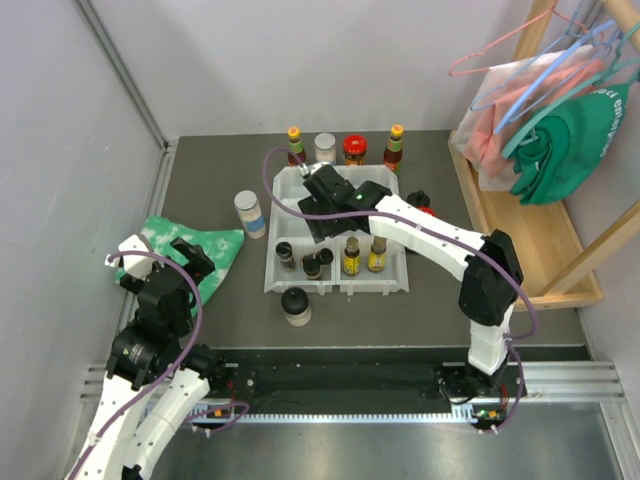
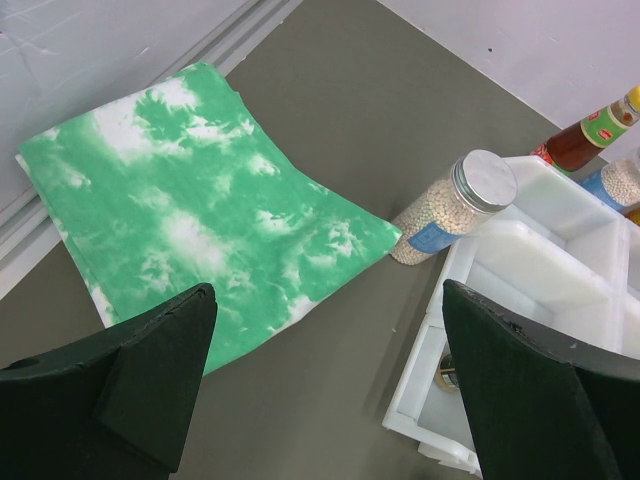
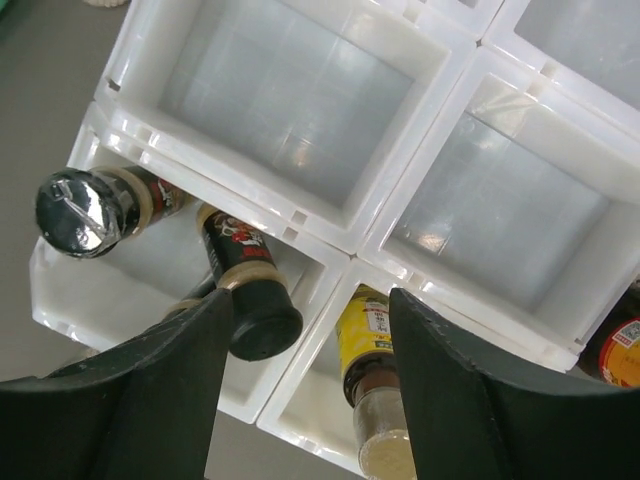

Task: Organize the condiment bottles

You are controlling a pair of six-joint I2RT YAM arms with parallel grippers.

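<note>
A white divided organizer (image 1: 285, 200) holds black-capped bottles (image 3: 260, 315) in one compartment and yellow-label bottles (image 1: 352, 258) in another. My right gripper (image 1: 322, 220) hangs over it; in the right wrist view, its fingertips (image 3: 410, 310) part above these bottles, with nothing clearly held. My left gripper stands open and empty over the left side, by a jar of white grains (image 2: 440, 205). A black-lidded jar (image 1: 296, 310) stands in front of the organizer. Sauce bottles (image 1: 394, 150) and a red-lidded jar (image 1: 355, 150) stand behind it.
A green cloth (image 2: 200, 230) lies at left. A wooden rack (image 1: 540, 270) with hangers and clothes fills the right. Red and black items at the organizer's right are partly hidden by my right arm. Counter between cloth and organizer is free except for the jar of white grains.
</note>
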